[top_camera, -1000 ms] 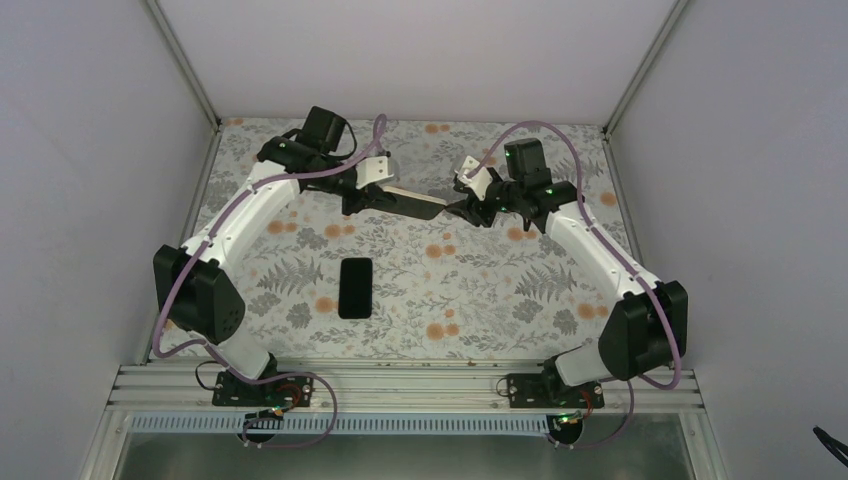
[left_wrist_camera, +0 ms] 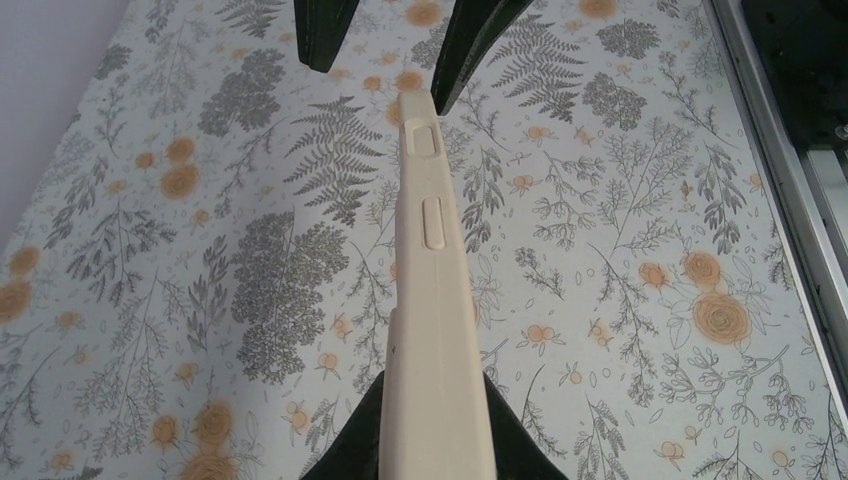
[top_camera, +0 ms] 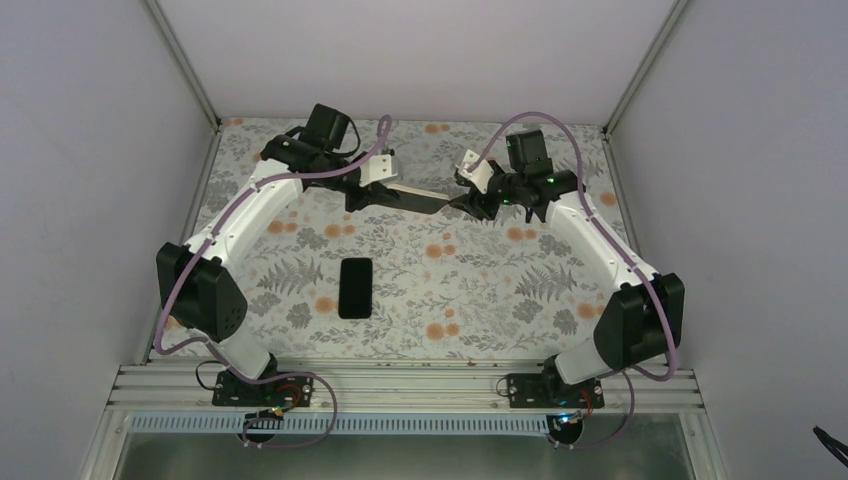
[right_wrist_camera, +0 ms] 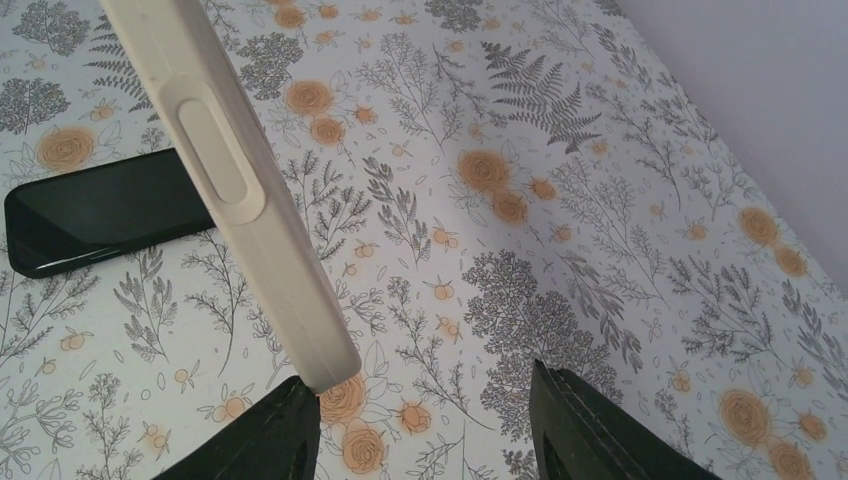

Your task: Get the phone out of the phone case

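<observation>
A phone in a pale cream case (top_camera: 418, 200) (left_wrist_camera: 435, 280) (right_wrist_camera: 235, 190) hangs level above the mat, its buttoned edge upward. My left gripper (top_camera: 375, 195) is shut on it. My right gripper (top_camera: 460, 203) is part open at the case's far end: one finger sits by or against that end, the other stands apart, and nothing is clearly held between them. Whether the phone has shifted inside the case is hard to tell.
A black phone-like slab (top_camera: 356, 288) (right_wrist_camera: 105, 210) lies on the floral mat below and left of the held case. The mat (top_camera: 520, 280) is otherwise clear, bordered by metal rails and pale walls.
Both arms have moved very slightly over the last second, the right one a little backward and rightward at its gripper. The held case stays nearly in place.
</observation>
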